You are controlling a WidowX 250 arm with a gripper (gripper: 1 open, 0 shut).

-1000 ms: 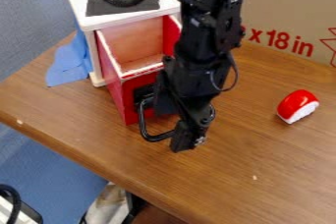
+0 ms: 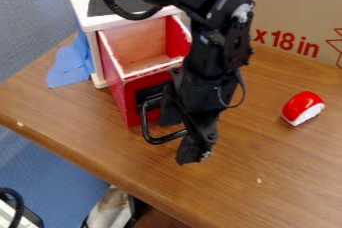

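Note:
My black gripper (image 2: 182,132) hangs low over the wooden table, just in front of a red box (image 2: 116,70) with a pink, open-topped interior. A black loop, which may be a handle or part of the gripper, sits at the box's front beside it; the fingers are too dark to tell open from shut. The arm covers the box's right side. A red and white mouse-like object (image 2: 302,108) lies on the table to the right.
A white wooden structure (image 2: 86,1) stands behind the red box, with a blue cloth (image 2: 70,64) at its left. A cardboard box (image 2: 297,12) backs the table (image 2: 274,177), whose front is clear. The table's left edge drops to blue flooring.
The gripper has shifted slightly at the box's front, now a little lower and further right than about a second ago. The box and other objects look unmoved.

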